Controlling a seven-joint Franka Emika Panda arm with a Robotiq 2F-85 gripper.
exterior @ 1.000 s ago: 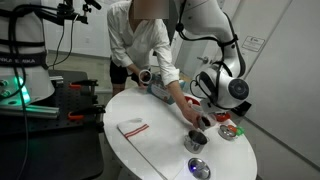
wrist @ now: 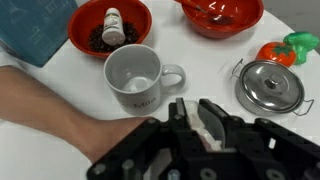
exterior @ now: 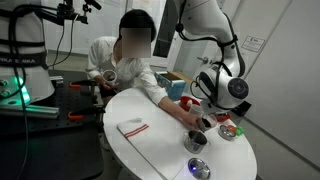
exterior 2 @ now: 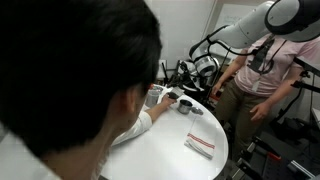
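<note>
My gripper reaches in from the bottom of the wrist view, shut on a pale thing that I cannot identify. A person's bare forearm [wrist: 60, 120] crosses from the left, and the hand is hidden beneath my gripper. Just beyond the fingers stands a white mug [wrist: 135, 78], upright, its handle towards the right. In the first exterior view, the person's hand [exterior: 189, 118] is close beside my gripper over the white table [exterior: 140, 152]. An open metal pot [exterior: 195, 142] stands in front of them, with a round metal lid [exterior: 198, 168] lying nearer the table's edge.
A red bowl [wrist: 75, 25] with dark bits and a small bottle [wrist: 113, 28] sits behind the mug. Another red bowl [wrist: 235, 27], a lidded metal pot [wrist: 270, 87], a tomato [wrist: 277, 53] and a toy broccoli [wrist: 301, 42] occupy the right. A striped cloth [exterior: 132, 128] lies left.
The person's head and body have come down lower, while the hand stays near my gripper. The arm, pot, lid and cloth look unmoved.
</note>
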